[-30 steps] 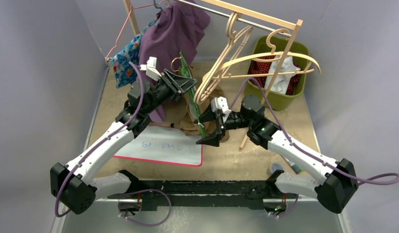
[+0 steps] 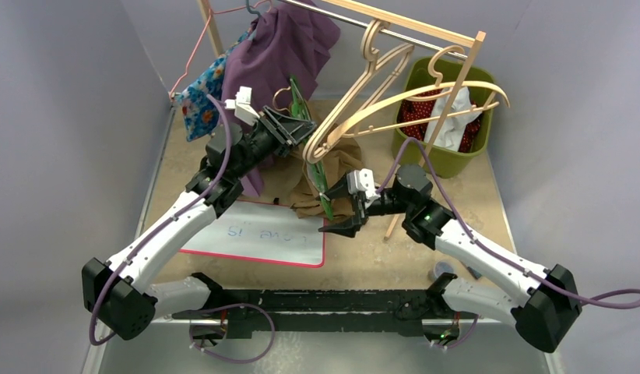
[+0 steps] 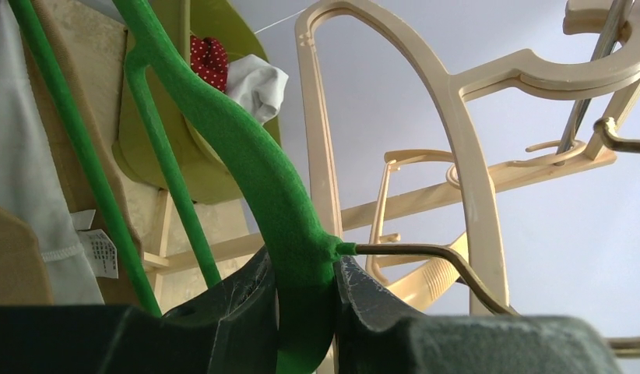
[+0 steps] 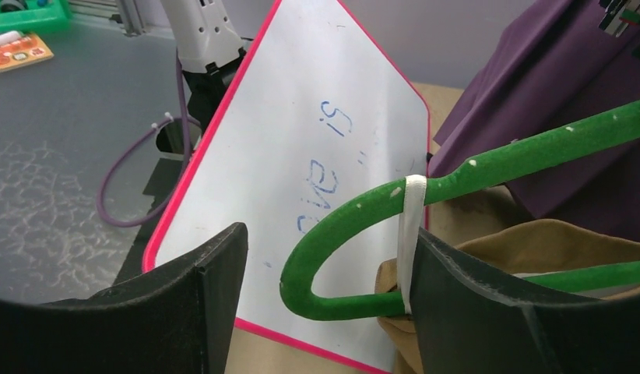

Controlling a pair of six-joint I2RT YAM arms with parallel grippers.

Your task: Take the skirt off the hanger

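Observation:
My left gripper is shut on the green hanger (image 3: 258, 152), its fingers on either side of the neck beside the metal hook. The brown skirt (image 2: 344, 160) with its pale lining hangs from this hanger. In the right wrist view, the hanger's rounded end (image 4: 301, 269) lies between the spread fingers of my open right gripper. A white loop (image 4: 410, 226) still goes around that end, close to the right-hand finger (image 4: 441, 280). Whether that finger touches the loop, I cannot tell. From above, the left gripper partly covers the hanger.
Bare wooden hangers (image 2: 352, 93) hang from the rail just right of my left gripper. A purple cloth (image 2: 278, 54) hangs behind it. The green bin (image 2: 449, 162) with clothes stands at the back right. A whiteboard (image 2: 262, 238) lies in front.
My right gripper has shifted slightly to the right and toward the front, its fingers still around the hanger's end. The wooden hangers have swung a little. The left arm is nearly still.

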